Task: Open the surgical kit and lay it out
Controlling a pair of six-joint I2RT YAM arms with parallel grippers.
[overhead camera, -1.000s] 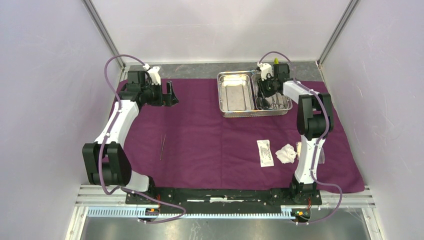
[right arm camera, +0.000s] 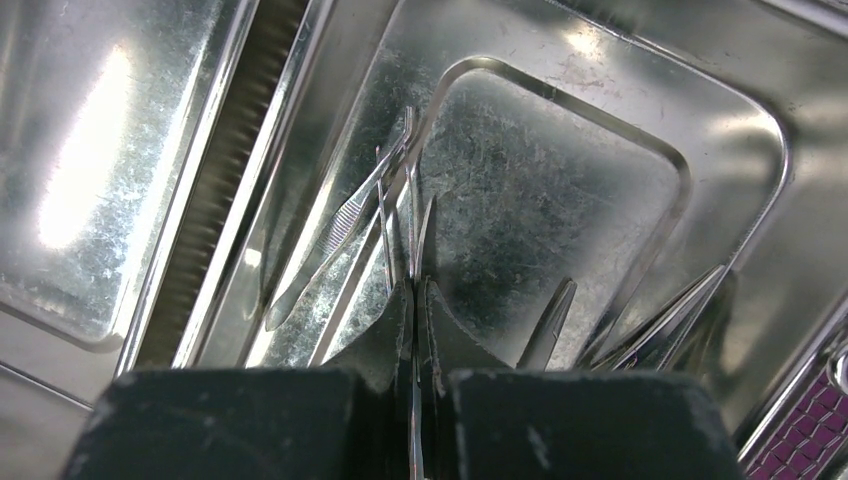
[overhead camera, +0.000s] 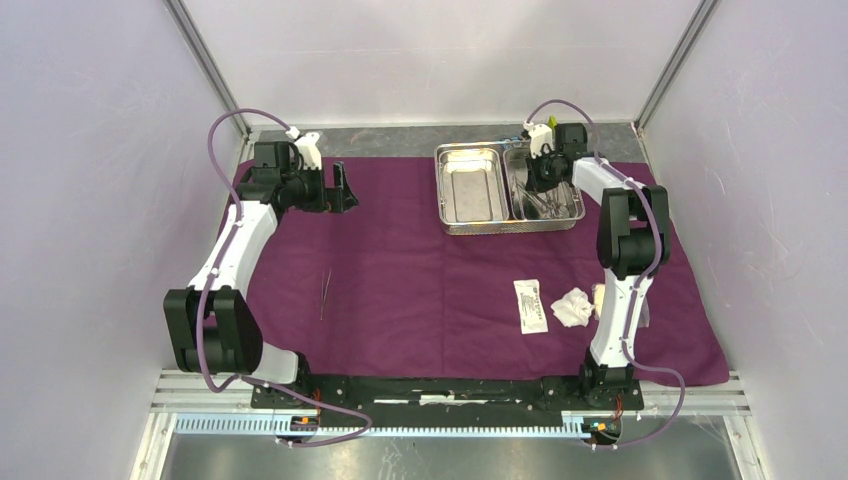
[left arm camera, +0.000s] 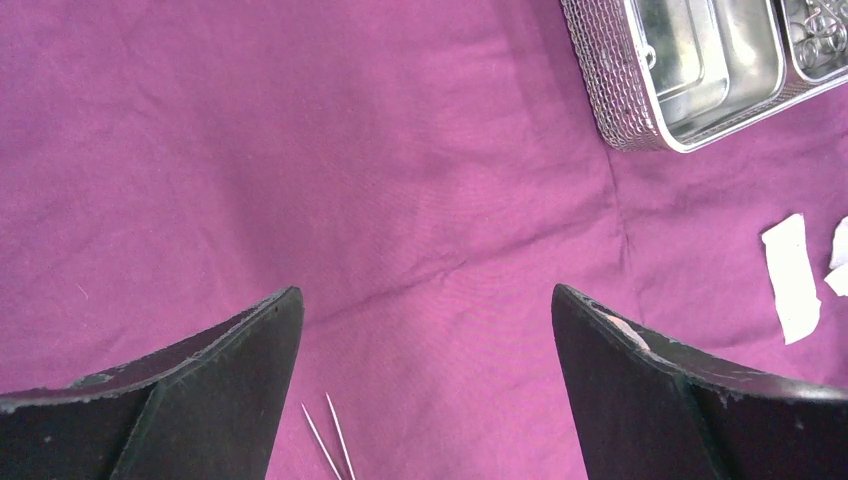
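Note:
The metal tray point(overhead camera: 470, 228) stands at the back right of the drape, with two compartments. Its left compartment point(overhead camera: 470, 190) is empty. Steel instruments point(right arm camera: 345, 220) lie in the right one, several grouped around the fingertips of my right gripper. That gripper is shut, low in this compartment; thin metal shows at its tips, but whether any is pinched cannot be told. A pair of scissors or forceps point(right arm camera: 665, 320) rests by the right wall. My left gripper point(overhead camera: 348, 188) hangs open above bare cloth, left of the tray, with nothing between its fingers.
Two thin rods point(overhead camera: 325, 295) lie on the purple drape at the left. A white printed packet point(overhead camera: 531, 307) and a crumpled white gauze point(overhead camera: 573, 308) lie front right, near the right arm. The drape's middle is free.
Over the last second my right gripper has shifted slightly to the right inside the right compartment, and instruments there have shifted. The left arm has stayed still.

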